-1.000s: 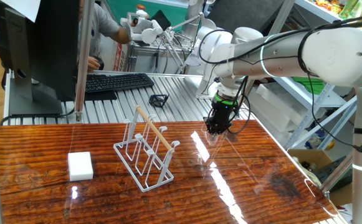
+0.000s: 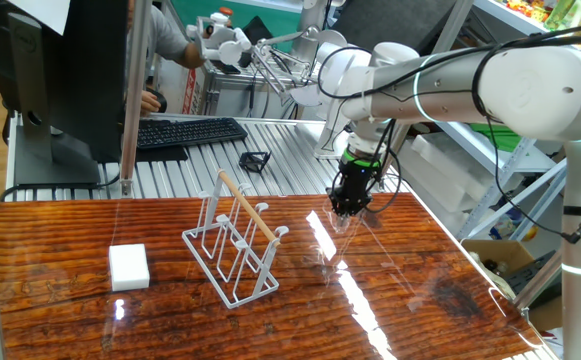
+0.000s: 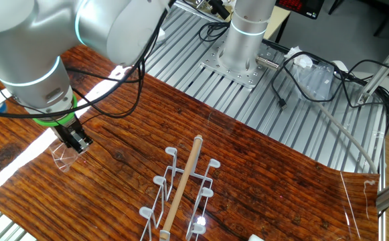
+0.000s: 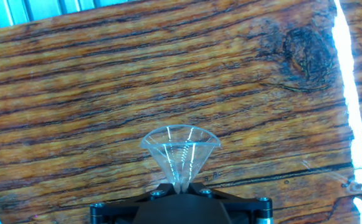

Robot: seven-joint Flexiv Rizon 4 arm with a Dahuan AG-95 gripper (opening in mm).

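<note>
A clear, cone-shaped cup flares away from my gripper in the wrist view, its wide round rim outward. The fingers are closed together on its narrow end. Exterior view 2 shows the same transparent cup below the gripper, at the left over the wooden table. Whether its rim touches the tabletop I cannot tell. In exterior view 1 my gripper points down near the table's back edge, right of a white wire rack with a wooden top bar. No cup sits on the rack's prongs.
A white block lies left of the rack. Bare wooden tabletop stretches in front and to the right. Behind are a keyboard and a monitor. Black cables hang loosely from my arm.
My arm has shifted slightly to the left; the rack and the block look unmoved. A white device in the background, near the person, has shifted slightly.
</note>
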